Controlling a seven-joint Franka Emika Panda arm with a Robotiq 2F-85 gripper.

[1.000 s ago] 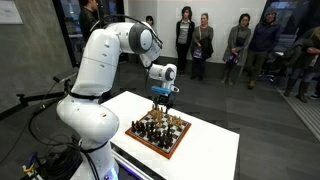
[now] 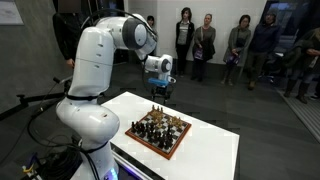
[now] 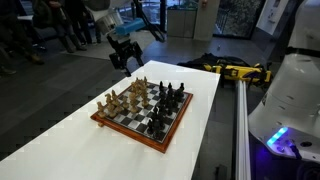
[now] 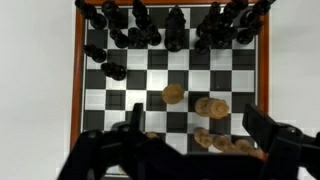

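My gripper (image 2: 166, 95) hangs above the far side of a wooden chessboard (image 3: 137, 132), its fingers open and nothing between them. In the wrist view the two dark fingers come in from the bottom corners, wide apart, over the light pieces' side. A lone light pawn (image 4: 173, 94) stands near the board's middle. Right of it are two light pieces (image 4: 218, 109) close together. Black pieces (image 4: 174, 30) crowd the far edge in that view, with a dark piece (image 4: 114, 71) standing at the left. More light pieces at the bottom are partly hidden behind the gripper.
The board lies on a white table (image 2: 212, 150) with clear room around it. Several people (image 2: 205, 40) stand behind the table, across from the arm's base. Cables (image 3: 232, 70) and equipment lie off the table's edge.
The gripper has risen and moved a little away from the board, where it was lower over the light pieces. No chess piece has visibly moved.
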